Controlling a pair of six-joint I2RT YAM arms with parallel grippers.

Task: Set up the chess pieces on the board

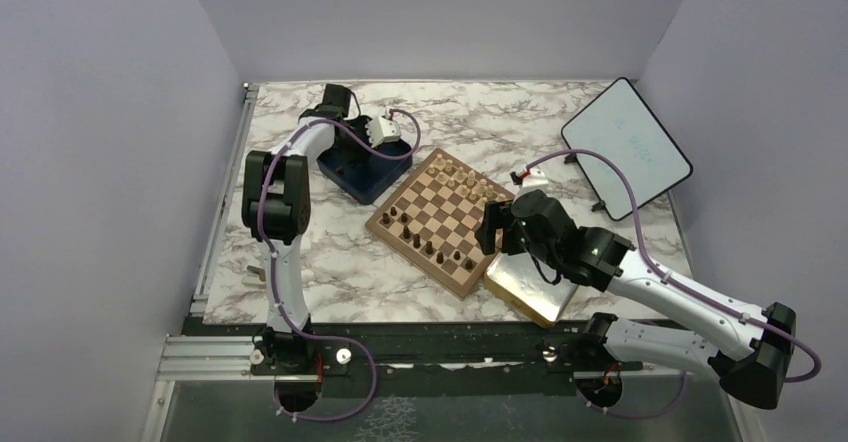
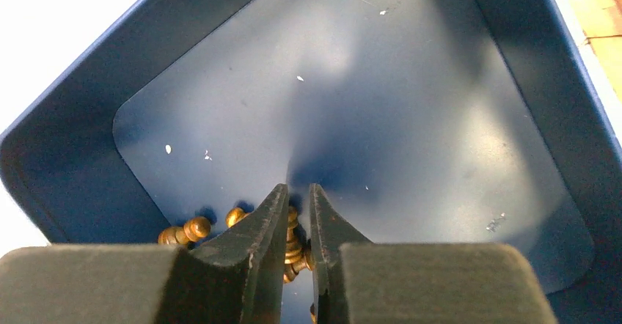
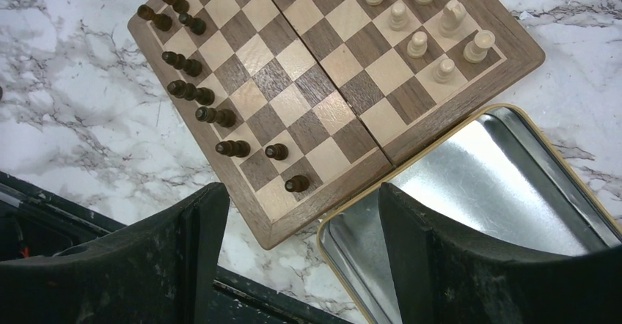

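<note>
The chess board [image 3: 315,86] has dark pieces [image 3: 215,116] along one side and light pieces [image 3: 453,17] along the opposite side. Over in the blue bin [image 2: 352,97], several brown pieces [image 2: 196,227] lie on their sides near a corner. My left gripper is inside the bin with its fingers a narrow gap apart. A brown piece [image 2: 293,243] shows in that gap; whether the fingers touch it I cannot tell. Above the near right corner of the board, my right gripper hangs wide open and empty.
A metal tray [image 3: 477,185] sits against the board's right edge. At the back right stands a whiteboard [image 1: 627,149]. Bare marble table [image 1: 480,117] lies behind the board. The bin's walls rise close around my left gripper.
</note>
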